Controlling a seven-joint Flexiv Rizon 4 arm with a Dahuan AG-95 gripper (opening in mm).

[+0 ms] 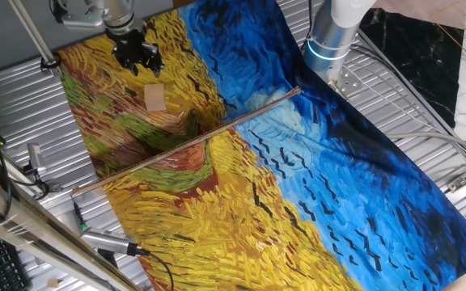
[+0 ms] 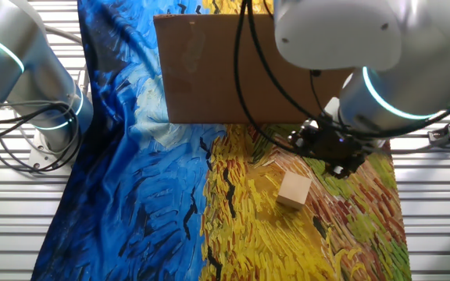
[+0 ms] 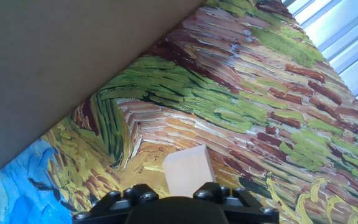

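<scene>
A small pale wooden block (image 1: 155,97) lies on the painted cloth, on its yellow and brown side. Exterior view 2 shows the block (image 2: 294,190) from another side, a plain cube-like piece. My gripper (image 1: 141,68) hangs above the cloth just beyond the block in exterior view 1, apart from it. Its dark fingers look spread, with nothing held between them. In the wrist view the block (image 3: 189,170) appears just past the fingertips (image 3: 143,192), its lower part hidden behind the gripper.
An upright cardboard panel (image 2: 217,70) crosses the cloth near the block and fills the upper left of the wrist view. The base of my own arm (image 1: 330,44) stands beside the blue side. Cloth around the block is bare.
</scene>
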